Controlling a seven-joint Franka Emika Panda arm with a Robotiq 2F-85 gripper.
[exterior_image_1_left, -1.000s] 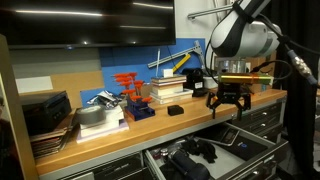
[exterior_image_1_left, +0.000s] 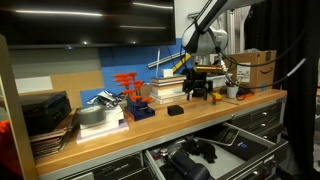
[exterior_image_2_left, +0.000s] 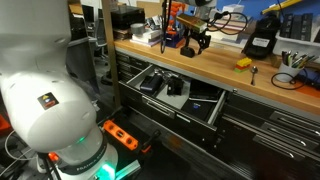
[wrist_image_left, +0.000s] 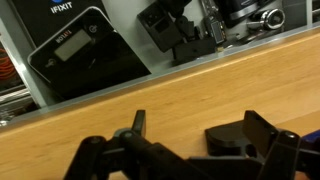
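My gripper stands open above the wooden counter (wrist_image_left: 110, 130), its two fingers wide apart at the bottom of the wrist view. A small flat black object (wrist_image_left: 229, 138) lies on the counter, showing between the fingers and nearer the right one, partly hidden by the gripper. In exterior view 1 a black block (exterior_image_1_left: 175, 110) rests on the counter in front of a stack of books, with the gripper (exterior_image_1_left: 199, 92) higher and to its right. Nothing visible is held. Exterior view 2 shows the arm (exterior_image_2_left: 198, 22) over the counter's far part.
Below the counter an open drawer (exterior_image_2_left: 207, 118) holds dark tools and boxes; a black scale (wrist_image_left: 75, 45) lies inside it. Books (exterior_image_1_left: 166, 88), red racks (exterior_image_1_left: 128, 80) and a grey roll of tape crowd the counter's back. A cardboard box (exterior_image_1_left: 257, 68) stands at the right.
My arm has moved back and to the left in exterior view 1, from in front of the counter over the drawer to above the counter. The black block has not moved.
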